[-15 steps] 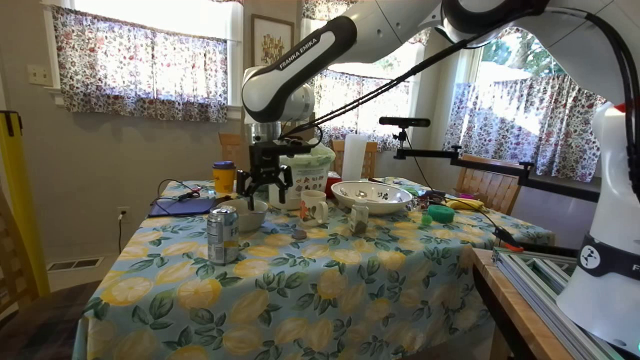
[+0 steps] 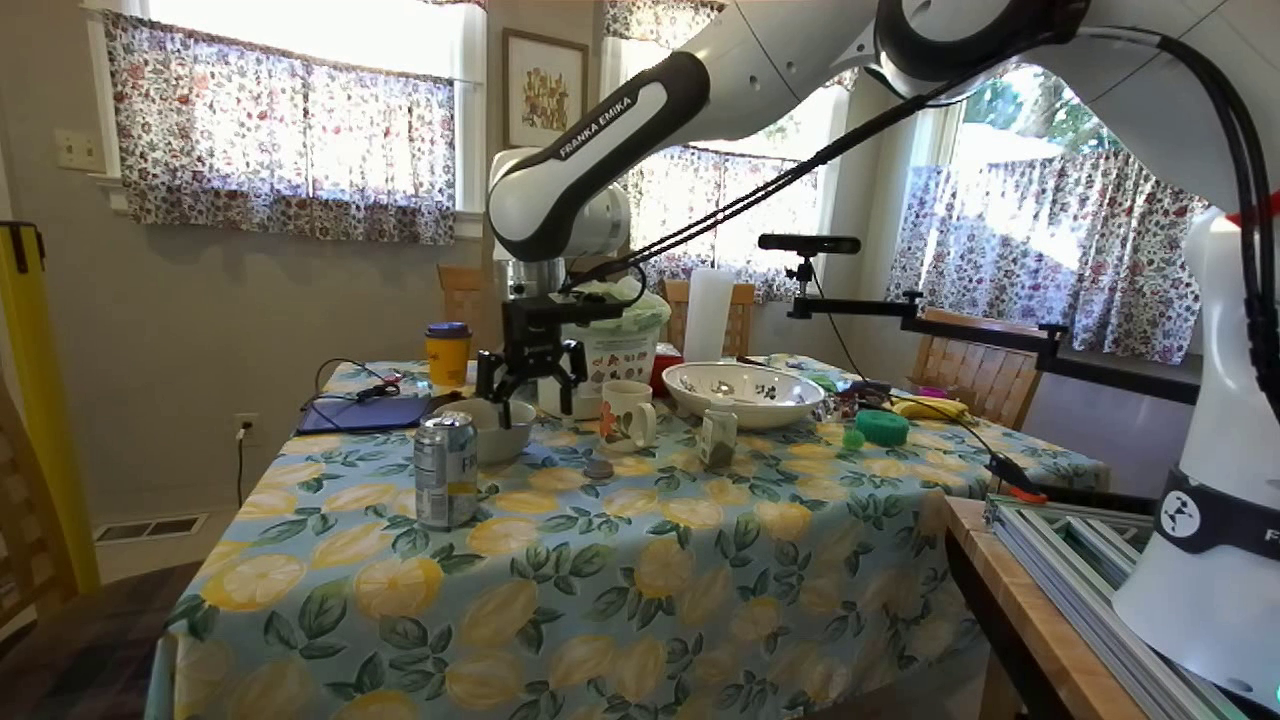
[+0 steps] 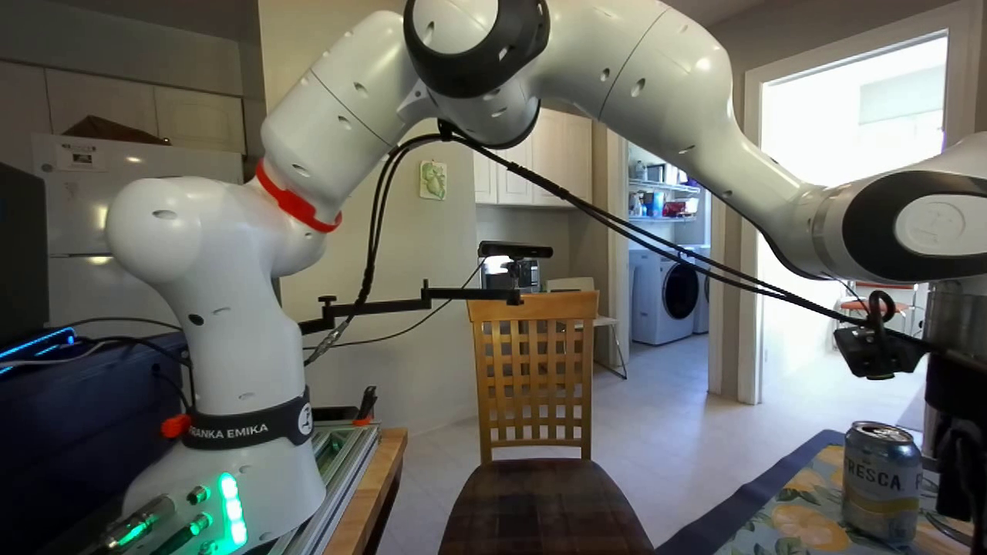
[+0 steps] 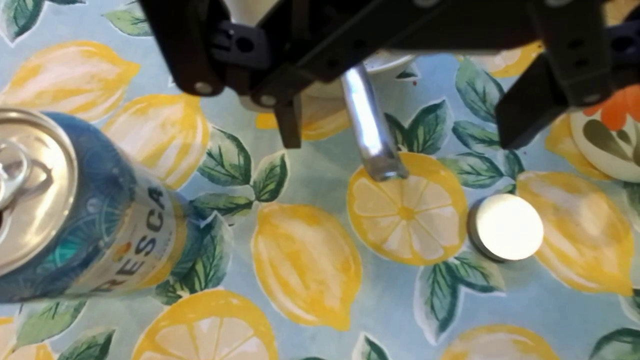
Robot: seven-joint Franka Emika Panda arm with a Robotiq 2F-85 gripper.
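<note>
My gripper (image 2: 536,410) hangs open over the pale bowl (image 2: 504,439) in exterior view 1. In the wrist view, the two fingers of the gripper stand wide apart. A shiny metal handle (image 4: 373,129) shows in the gap between them as seen from above, reaching out from the bowl's rim (image 4: 390,63); neither finger appears to touch it. Most of the bowl is hidden behind the gripper there. Left of the fingers, a Fresca can (image 4: 129,240) stands upright, also seen in exterior view 2 (image 3: 880,486).
A round white-topped disc (image 4: 508,228) lies right of the handle. A mug (image 2: 618,420), a small shaker (image 2: 717,438) and a wide patterned bowl (image 2: 750,414) stand to the right. Behind are a lined bin (image 2: 618,354) and an orange cup (image 2: 449,360). The front tablecloth is clear.
My gripper has come down slightly toward the bowl and shifted a little to the right in exterior view 1. The can, the bowl and the mug have stayed in place.
</note>
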